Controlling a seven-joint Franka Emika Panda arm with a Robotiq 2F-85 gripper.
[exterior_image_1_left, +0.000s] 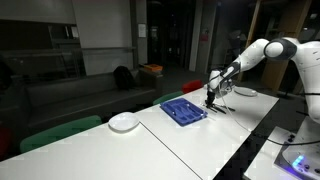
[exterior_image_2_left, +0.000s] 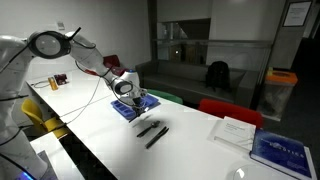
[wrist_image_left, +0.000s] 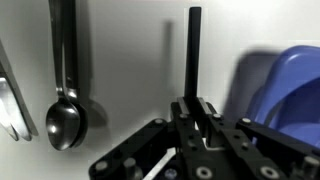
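Observation:
A black-handled utensil sticks out from my gripper, which is shut on it; the utensil's other end is hidden behind the gripper. In the wrist view the blue tray lies on the right, apart from the handle. Spoons with black handles rest on the white table to the left. Exterior view 1 has the gripper just right of the blue tray, above the table.
More dark utensils lie on the table in exterior view 2. At the left wrist-view edge are silver pieces. A white plate stands left of the tray, with wide clear table around it.

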